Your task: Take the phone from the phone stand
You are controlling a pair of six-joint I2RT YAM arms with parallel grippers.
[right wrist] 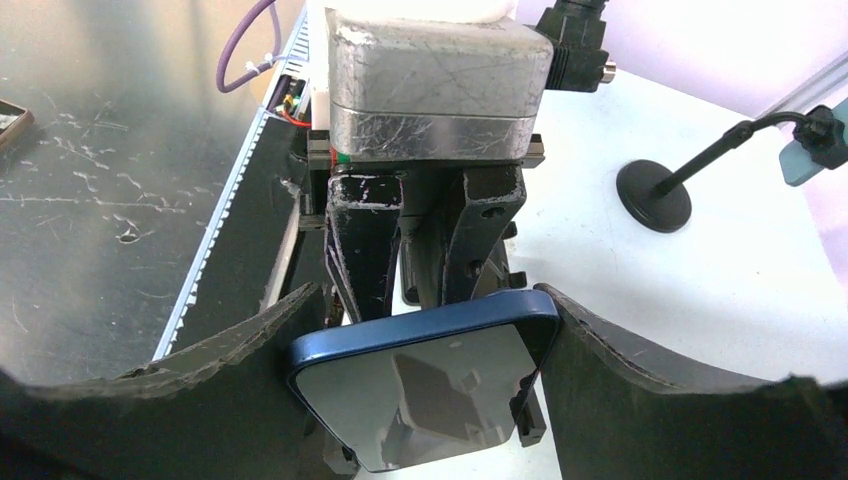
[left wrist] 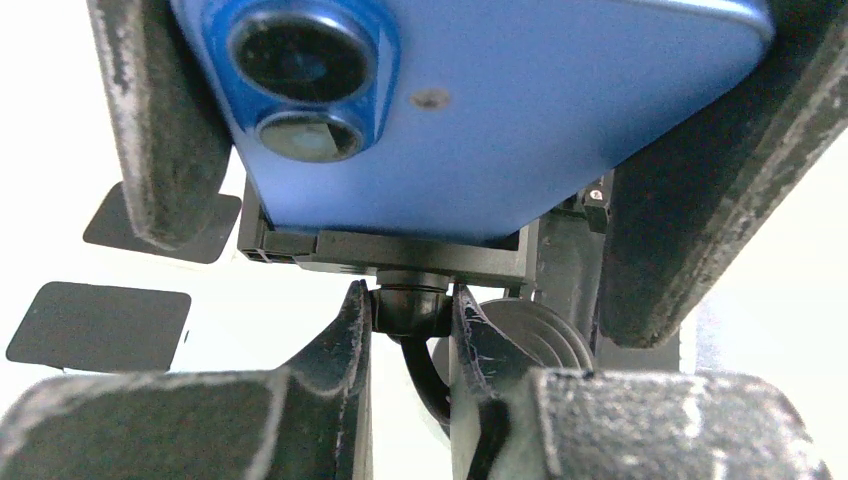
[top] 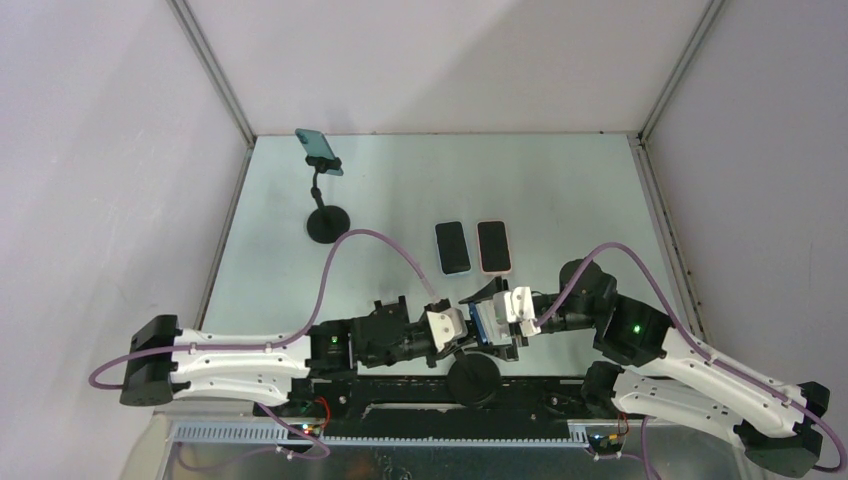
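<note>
The blue phone (left wrist: 480, 110) sits upright in the clamp (left wrist: 410, 255) of a black stand, its camera side facing my left wrist view. Just below that clamp, my left gripper is shut on the stand's neck joint (left wrist: 412, 290). From the other side, my right gripper is shut on the phone, one finger pad against each long edge. The phone's blue rim (right wrist: 430, 330) and reflective screen show between those pads. In the top view the arms mostly cover the phone, while the stand's round base (top: 473, 378) shows beneath them.
A second stand (top: 328, 223) with a teal phone (top: 320, 148) occupies the back left. Two dark-screened phones, one on the left (top: 453, 247) and one on the right (top: 494, 246), lie flat mid-table. Much of the white table behind the arms is clear.
</note>
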